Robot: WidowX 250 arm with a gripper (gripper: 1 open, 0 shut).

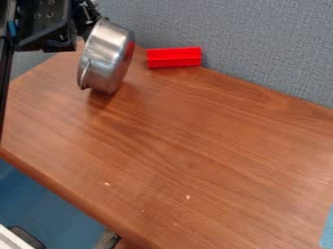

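Note:
A shiny steel pot or bowl point(107, 60) is tipped on its side near the left back of the wooden table, its rim facing down-left. Part of my black gripper point(81, 17) is at the top left, just beside and above the pot's upper edge. Its fingers are mostly cut off or hidden, so I cannot see whether they touch the pot.
A red block point(174, 57) lies at the back of the table point(196, 165) against a grey padded wall point(260, 44). The middle and front of the table are clear. The table's left edge drops to a blue floor.

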